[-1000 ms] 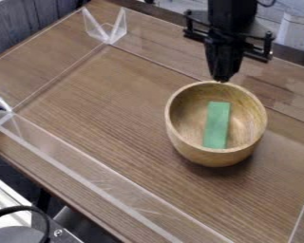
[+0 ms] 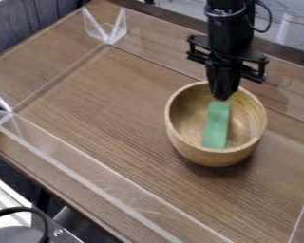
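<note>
My black gripper (image 2: 223,87) points down over the back of a round wooden bowl (image 2: 185,133), its fingertips near the back rim and shut, with nothing seen between them. A green rectangular block (image 2: 217,125) lies inside the bowl.
The wooden table (image 2: 91,114) is mostly clear to the left of and in front of the bowl. A clear plastic piece (image 2: 106,25) sits at the back left. A black curved object (image 2: 22,226) is at the lower left corner.
My gripper has moved down and slightly toward the camera, closer over the bowl. The bowl and green block look unmoved.
</note>
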